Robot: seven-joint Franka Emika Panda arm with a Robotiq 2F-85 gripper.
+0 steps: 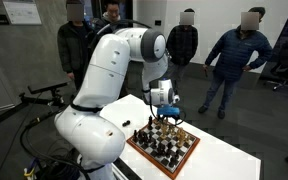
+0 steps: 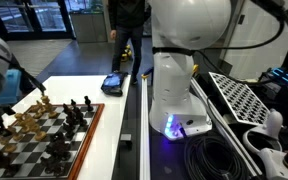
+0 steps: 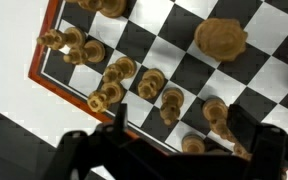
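A checkered chessboard with a brown border lies on the white table. Light brown pieces stand along its far side, and dark pieces stand nearer the arm. My gripper hangs over the far left part of the board. From the wrist view, the gripper is open, its dark fingers wide apart at the bottom edge. A tan pawn stands just ahead of the gap between them, and another tan piece is close to the right finger. Nothing is held.
Bare white table lies to the right of the board. Tan pieces crowd the board's edge in the wrist view, including a large one. Several people stand behind the table.
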